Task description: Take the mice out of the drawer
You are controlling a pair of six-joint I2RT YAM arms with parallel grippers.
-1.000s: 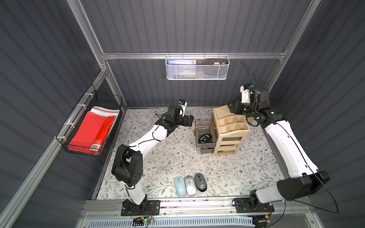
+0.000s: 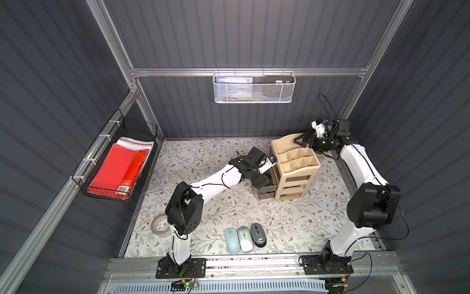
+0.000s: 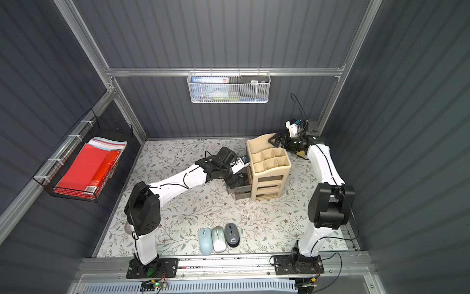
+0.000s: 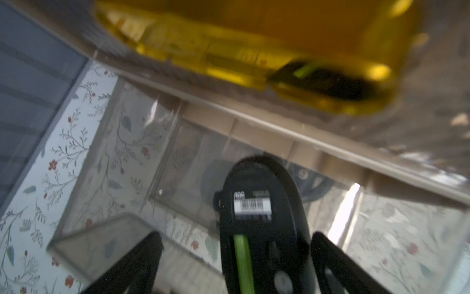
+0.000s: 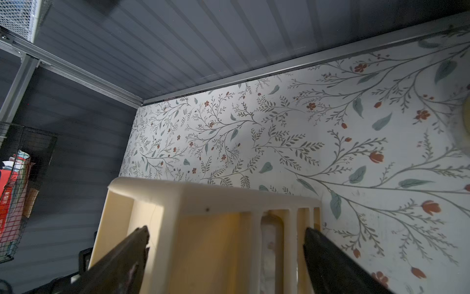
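Observation:
A cream organizer (image 2: 296,161) has a clear drawer (image 2: 266,195) pulled out on its left. My left gripper reaches down into it, open, its fingers on either side of an upside-down black mouse (image 4: 259,215); contact is unclear. My right gripper is open at the organizer's top rear, its fingers over the upper edge. Three mice, light blue (image 2: 232,240), silver-white (image 2: 244,238) and dark grey (image 2: 258,234), lie side by side at the table's front.
A black wire basket (image 2: 120,166) of red folders hangs at left, a white mesh basket (image 2: 253,93) on the back wall. A tape roll (image 2: 160,224) lies front left. The table's left part is mostly clear.
My left gripper has moved right and down from beside the drawer to into it, around the black mouse. The right arm has shifted to stay at the organizer's top, its elbow moving inward.

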